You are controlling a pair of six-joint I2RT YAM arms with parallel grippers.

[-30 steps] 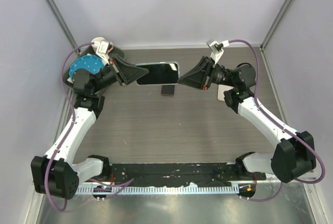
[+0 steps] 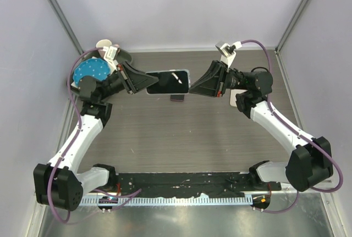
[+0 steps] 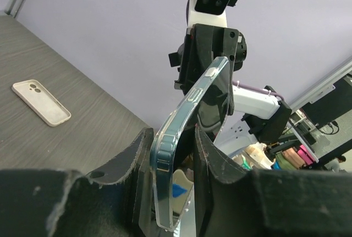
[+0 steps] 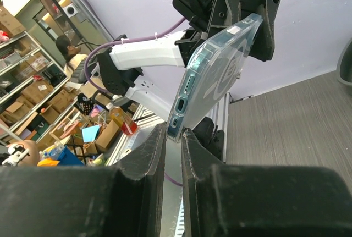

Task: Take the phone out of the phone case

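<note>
A phone in a clear case (image 2: 168, 82) is held in the air between both grippers, screen up in the top view. My left gripper (image 2: 144, 83) is at its left end; in the left wrist view the case's edge (image 3: 164, 160) sits between the fingers. My right gripper (image 2: 192, 89) is shut on the right end, where the right wrist view shows the port edge of the cased phone (image 4: 181, 105) at the fingertips.
A pale phone or case (image 3: 41, 102) lies on the table at the right, a small dark item (image 2: 177, 98) behind the held phone. A bin with a blue dotted object (image 2: 88, 75) stands at the back left. The table's front is clear.
The held phone and my left gripper have moved slightly down in the top view over the last second. The right gripper is nearly unmoved.
</note>
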